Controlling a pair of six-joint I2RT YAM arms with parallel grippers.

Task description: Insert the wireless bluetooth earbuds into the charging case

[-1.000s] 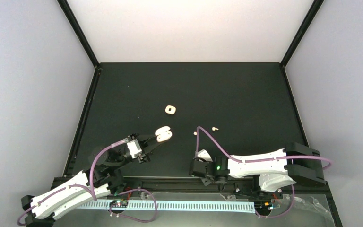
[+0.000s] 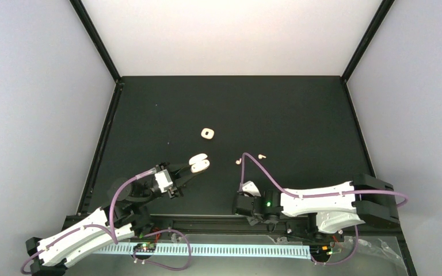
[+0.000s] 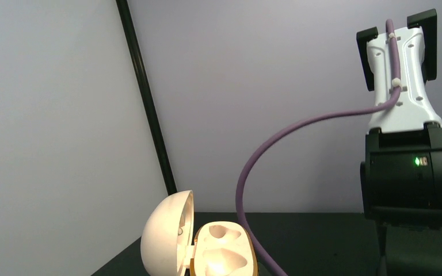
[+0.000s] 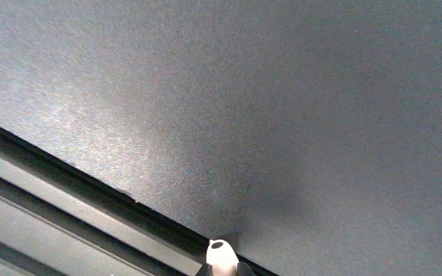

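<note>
My left gripper (image 2: 189,172) is shut on the open white charging case (image 2: 200,166); its raised lid (image 3: 164,233) and hollow inner tray (image 3: 224,256) show in the left wrist view. My right gripper is shut on a small white piece (image 4: 221,256) with a dark oval spot, apparently an earbud, low over the front edge. Two small pale pieces, earbud-like, lie on the mat: one (image 2: 261,156) right of centre, the other (image 2: 238,161) beside the right arm's cable.
A white square piece (image 2: 207,133) with a hole lies on the black mat (image 2: 276,109) behind the case. The back of the mat is otherwise clear. A black frame rail (image 4: 80,195) runs along the front edge.
The right arm has shifted slightly to the right with its cable, showing more of the pale piece beside the cable. The left arm and case have not visibly moved.
</note>
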